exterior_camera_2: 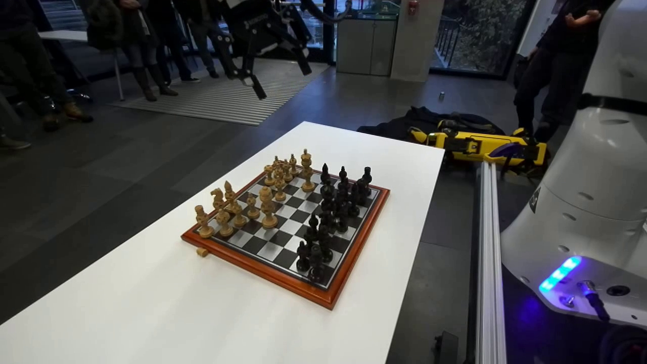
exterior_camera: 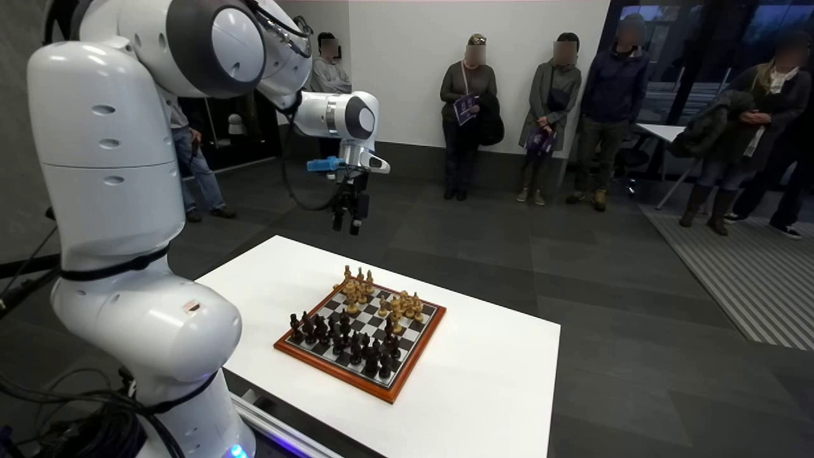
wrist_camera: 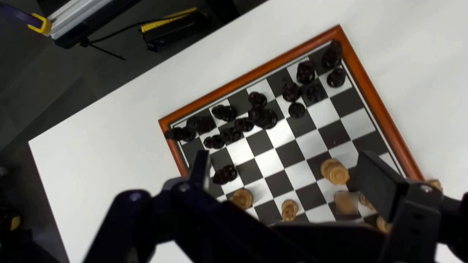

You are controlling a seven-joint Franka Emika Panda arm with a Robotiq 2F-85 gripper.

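Note:
A chessboard (exterior_camera: 408, 359) with a reddish wooden frame lies on the white table. Black pieces (exterior_camera_2: 327, 206) crowd one side of it; tan pieces (exterior_camera_2: 267, 209) stand toward the opposite side. My gripper (exterior_camera_2: 283, 78) hangs above the table, well clear of every piece, its fingers spread and empty. In the wrist view its dark fingers (wrist_camera: 379, 179) frame the lower part of the board and cover some tan pieces there. One small tan piece (exterior_camera_2: 201, 252) rests off the board, on the table against the frame.
Bare table top (exterior_camera: 488, 359) surrounds the board on its sides. Several people stand back along the wall and windows, away from the table. A yellow machine (exterior_camera_2: 485, 148) lies on the floor beyond the table, and a metal rail (exterior_camera_2: 490, 261) runs between table and robot base.

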